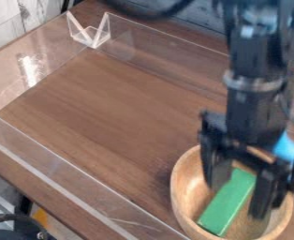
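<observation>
My black gripper (247, 173), blurred by motion, hangs low over a tan round bowl (187, 192) at the bottom right, its fingers spread open. In the bowl lies a green rectangular block (224, 208), below and between the fingers, partly behind them. I cannot tell whether the fingers touch the bowl or block.
The wooden table (99, 112) is clear across its middle and left. Clear plastic barriers run along its edges, with a small white bracket (90, 33) at the upper left. A blue object (287, 150) shows behind the gripper at the right.
</observation>
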